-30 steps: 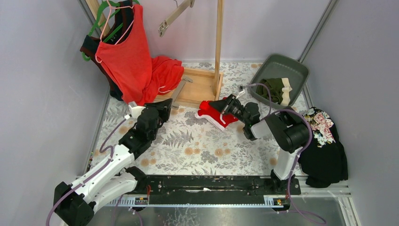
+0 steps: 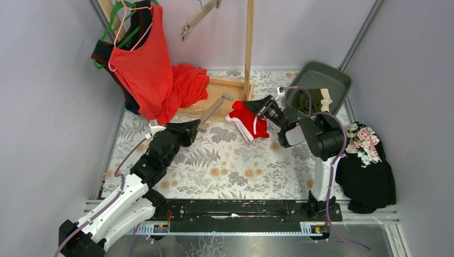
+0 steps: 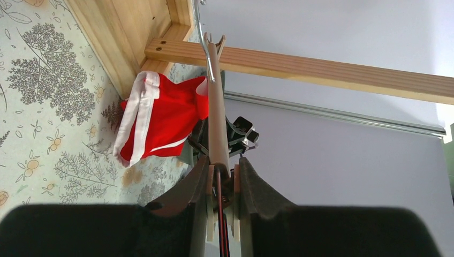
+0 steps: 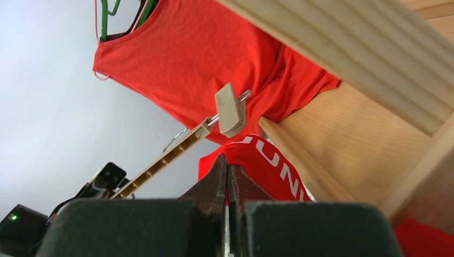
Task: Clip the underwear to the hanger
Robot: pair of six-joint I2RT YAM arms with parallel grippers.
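Observation:
A beige clip hanger is held by my left gripper, which is shut on it; in the right wrist view the hanger crosses diagonally, its clip above the underwear. The red underwear with white bands hangs from my right gripper, which is shut on its red cloth with white lettering. In the left wrist view the underwear is just left of the hanger bar.
The wooden stand stands behind, on its base. Red and dark clothes hang at the upper left. A grey bin with dark cloth is at the back right, black floral clothing at the right.
The left arm and hanger have moved right and toward the front. My right gripper has moved slightly right and up, drawing the underwear with it.

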